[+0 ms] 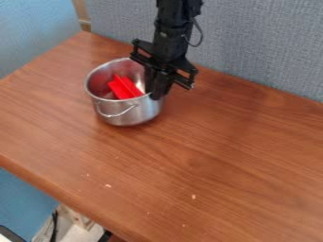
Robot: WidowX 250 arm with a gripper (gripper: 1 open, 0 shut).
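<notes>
A steel pot (120, 111) with a thin wire handle stands on the wooden table, left of centre toward the back, with a red object (124, 87) lying inside it. My black gripper (154, 87) is at the pot's right rim, its lower end overlapping the rim from this view; whether its fingers hold the rim or are open cannot be told.
The wooden table (214, 180) is clear to the right and in front. A grey padded wall (265, 47) runs along the back, and a blue panel (38, 38) stands at the left, beyond the table's edge.
</notes>
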